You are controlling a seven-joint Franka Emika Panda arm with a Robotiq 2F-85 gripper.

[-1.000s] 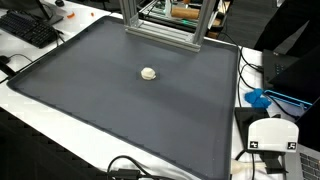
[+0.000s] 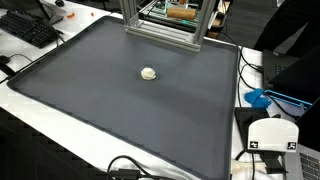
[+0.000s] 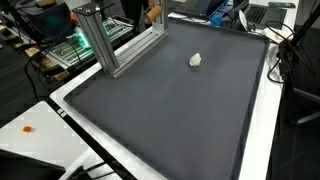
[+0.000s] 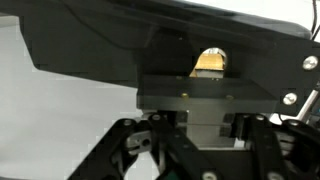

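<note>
In the wrist view my gripper is shut on an orange-brown wooden piece [image 4: 205, 92]. That piece lies across the front of the fingers and covers most of their tips. Right behind it is a black panel [image 4: 90, 45] with a rounded opening, through which something orange-brown [image 4: 211, 62] shows. On the table mat [image 2: 120, 110], toward the back, lies a small cream-coloured lump [image 2: 148, 73], clear of everything around it. I cannot make out the gripper in either exterior view.
A metal frame [image 2: 165, 35] stands at the mat's back edge, with an orange-brown piece [image 2: 182, 13] in its upper part. A keyboard [image 2: 28, 28] sits at the far left. To the right are a white chair-like item [image 2: 272, 133] and a blue object [image 2: 257, 98]. Most of the mat is bare.
</note>
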